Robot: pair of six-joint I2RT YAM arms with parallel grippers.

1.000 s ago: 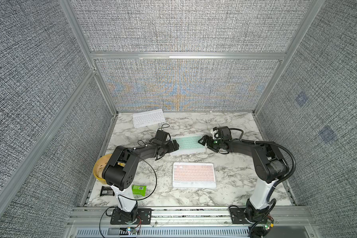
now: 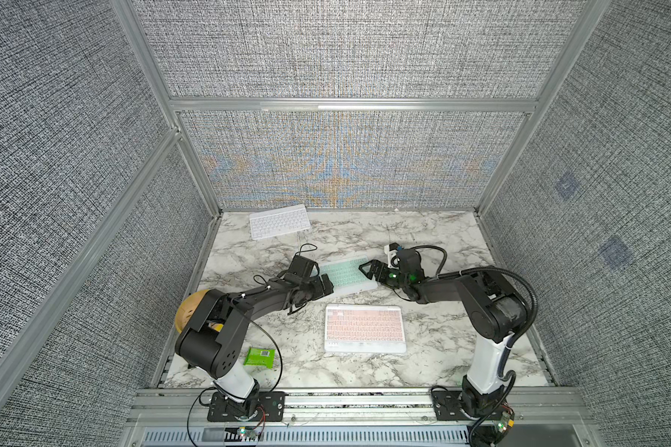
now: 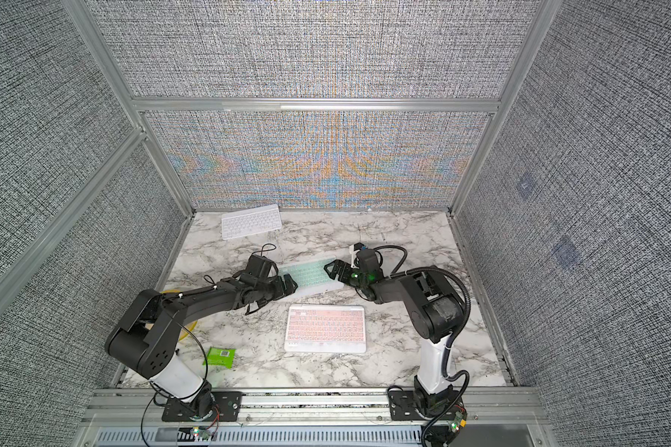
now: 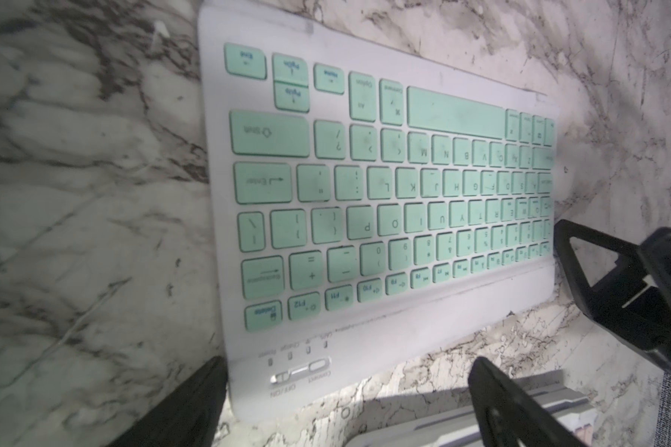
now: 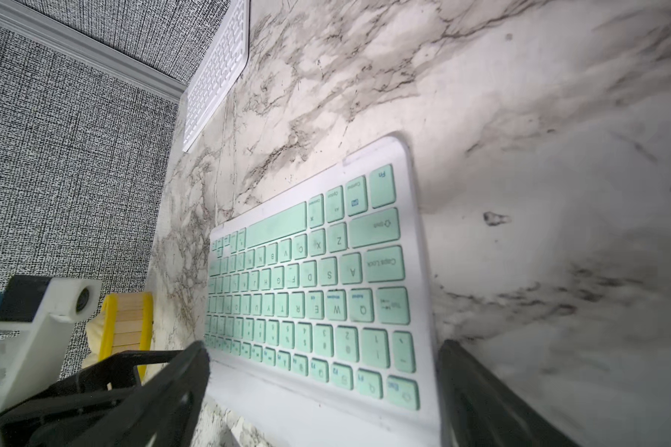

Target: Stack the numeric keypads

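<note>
A white keyboard with mint-green keys point(image 2: 348, 272) lies slightly turned on the marble table, between the two grippers. At its left end my left gripper point(image 2: 326, 286) is open; in the left wrist view its fingertips point(image 4: 179, 409) come close to one corner of that keyboard. My right gripper, open as well, has its fingers at the opposite end, with one fingertip point(image 5: 477, 387) just past the keyboard's end. Whether either touches it, I cannot tell. Nearer the front lies the keyboard with pink keys point(image 2: 365, 328), lying flat. A white keyboard point(image 2: 279, 222) rests at the back left.
A green packet point(image 2: 259, 357) lies at the front left. Behind the left arm a yellow basket point(image 2: 188, 309) is partly hidden. Bare marble spreads out at the back right and on both sides of the pink keyboard.
The mint-green keyboard has shifted a little left and turned slightly. Its right end is now further left, and my right gripper has moved left too. The left arm has swung slightly, covering more of the basket.
</note>
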